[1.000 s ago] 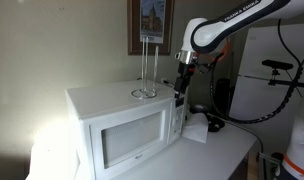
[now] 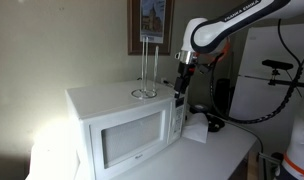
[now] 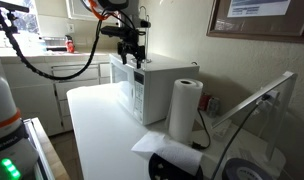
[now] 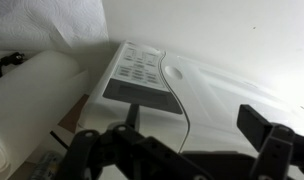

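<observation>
A white microwave [image 2: 132, 138] stands on the counter, its door facing the room and its control panel [image 2: 178, 118] on the right side of the front. In the wrist view the keypad [image 4: 140, 68] shows above a dark display strip [image 4: 142, 96]. My gripper is open, its two fingers [image 4: 254, 125] wide apart with nothing between them. From the side, the gripper [image 3: 134, 55] hangs pointing down near the microwave's top front edge, close to the panel end. Whether it touches the microwave I cannot tell.
A paper towel roll [image 3: 184, 110] stands beside the microwave. Near it on the counter lie a white sheet [image 3: 167, 150] and a dark round object [image 3: 174, 170]. An upright rack [image 2: 144, 92] rests on top of the microwave. The counter before the door [image 3: 97, 125] is clear.
</observation>
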